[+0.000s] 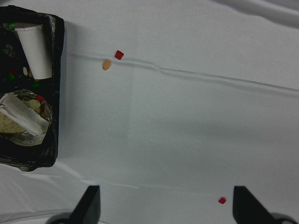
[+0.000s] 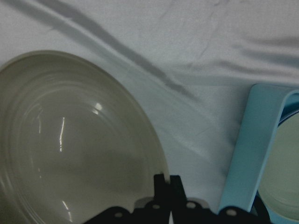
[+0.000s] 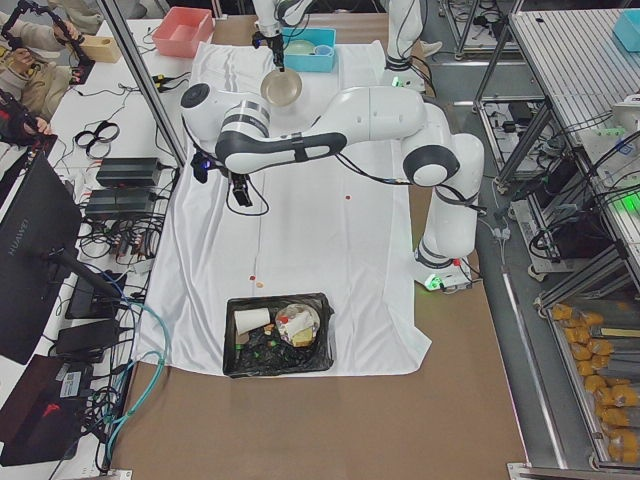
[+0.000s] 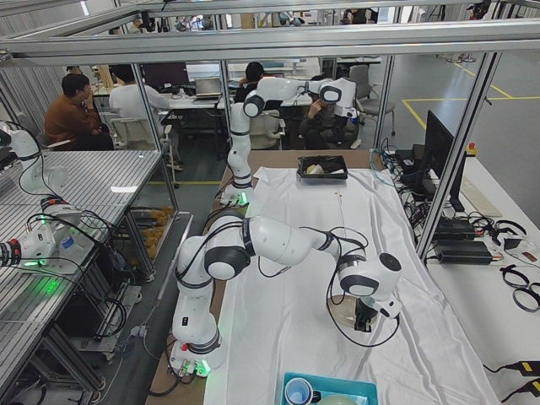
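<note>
A beige plate (image 3: 281, 88) (image 4: 344, 316) (image 2: 79, 140) is held by its rim in my right gripper, above the white cloth beside the blue tub (image 3: 310, 60) (image 2: 245, 154), which holds a blue cup (image 4: 299, 391) and pale dishes. My right gripper (image 3: 275, 55) (image 4: 364, 316) is shut at the plate's rim; the rim is between its fingertips. My left gripper (image 3: 240, 190) hangs open over the cloth, with small red pieces (image 1: 119, 54) and an orange piece (image 1: 106, 64) below. A black-lined bin (image 3: 280, 358) (image 1: 51, 140) holds a white paper cup (image 1: 36, 51), foil, bread and scraps.
A monitor (image 3: 30, 260), cables and a red tub (image 3: 183, 30) crowd the side table beyond a metal post. A metal-topped bench (image 3: 570, 70) stands on the other side. The middle of the cloth (image 3: 320, 240) is largely clear.
</note>
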